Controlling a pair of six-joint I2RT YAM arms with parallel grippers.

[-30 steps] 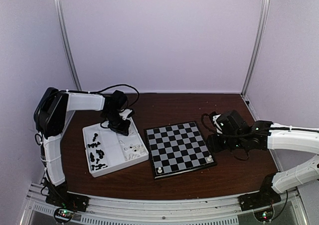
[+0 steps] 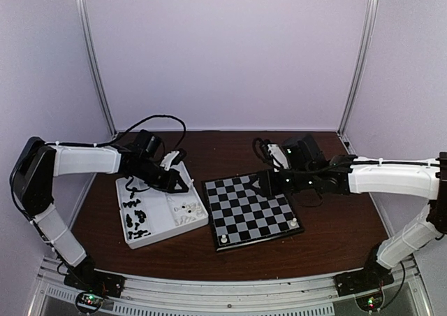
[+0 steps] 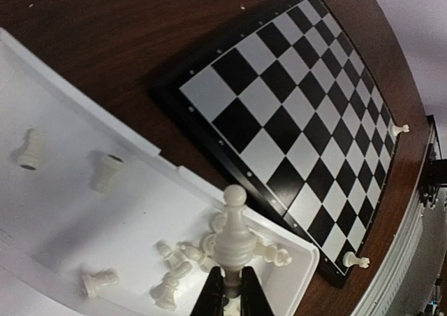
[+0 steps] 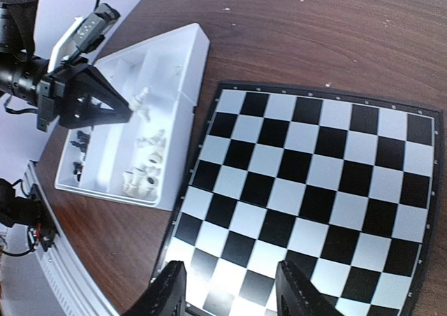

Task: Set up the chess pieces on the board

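A white chess piece with a round knob on top (image 3: 234,242) is gripped by its lower end in my left gripper, which is shut on it above the white tray (image 2: 157,238). The checkered board (image 2: 248,207) lies right of the tray. Two white rooks stand on its near corners: one rook at the left (image 2: 223,239), one rook at the right (image 2: 292,224). Over the board's far right part, my right gripper is open, with only board squares showing between its fingers.
Several white pieces (image 3: 171,274) lie loose in the tray's right compartment. Several black pieces (image 2: 140,218) lie in its left compartment. The tray's wall (image 4: 183,141) stands close beside the board. Bare table (image 2: 230,155) shows behind the board.
Across the frames, my right arm has swung left, from the board's right edge to over its far part. The left arm has drawn back left at its elbow, its gripper staying above the tray.
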